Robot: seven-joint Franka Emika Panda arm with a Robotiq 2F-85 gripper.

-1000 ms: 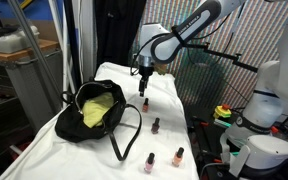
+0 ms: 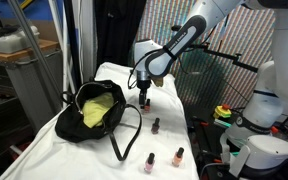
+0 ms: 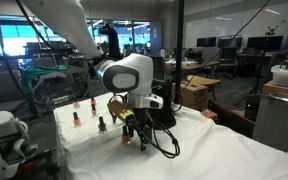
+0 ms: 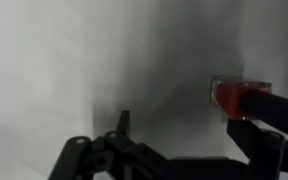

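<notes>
My gripper is open and low over the white table, with only bare cloth between its fingers in the wrist view. A small red bottle with a black cap (image 4: 234, 97) lies at the right of that view, close by the right finger (image 4: 242, 135) rather than midway in the gap. Whether they touch I cannot tell. From the first exterior side, the gripper (image 2: 139, 92) hangs right by that bottle (image 2: 147, 105). The second exterior view has the red bottle (image 3: 126, 140) just left of the fingers.
A black bag with yellow inside (image 2: 102, 105) lies open left of the gripper, its strap (image 2: 119, 148) looping onto the table. Nearer stand a dark bottle (image 2: 155, 126), a pink bottle (image 2: 150, 160) and an orange bottle (image 2: 179, 157). The front left of the table (image 2: 79, 155) is clear.
The arm has come down and its gripper is now lower, beside the far bottle. The bag and the bottles look unmoved.
</notes>
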